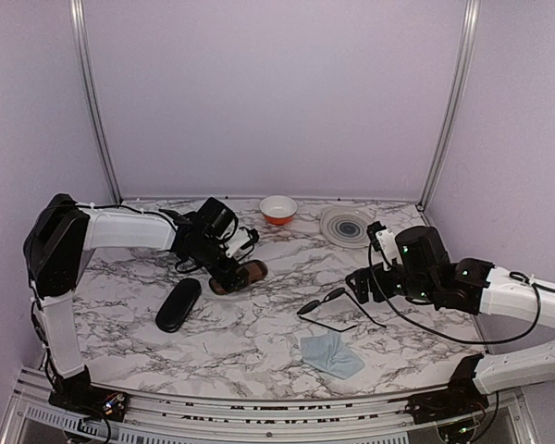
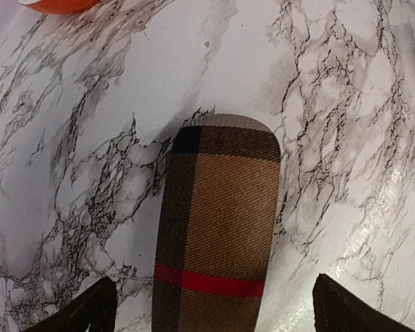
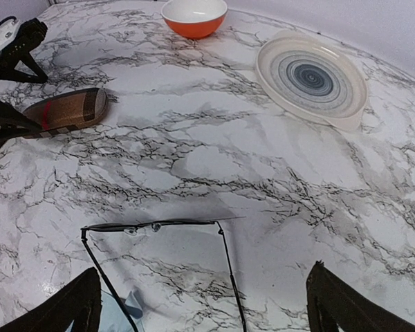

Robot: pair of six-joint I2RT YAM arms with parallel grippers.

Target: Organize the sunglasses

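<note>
A brown case with a red stripe (image 2: pixel 218 221) lies on the marble table, with my left gripper open directly over it, a finger on either side. A black elongated case (image 1: pixel 178 304) lies left of it. The sunglasses (image 1: pixel 322 305) rest with temples unfolded on the right half, below my right gripper, which is open with nothing between its fingers. A light blue cloth (image 1: pixel 329 355) lies in front of the sunglasses.
A white and orange bowl (image 1: pixel 277 209) stands at the back. A translucent round lid or dish (image 1: pixel 345 223) lies right of it. The middle and front left of the table are clear, with walls around.
</note>
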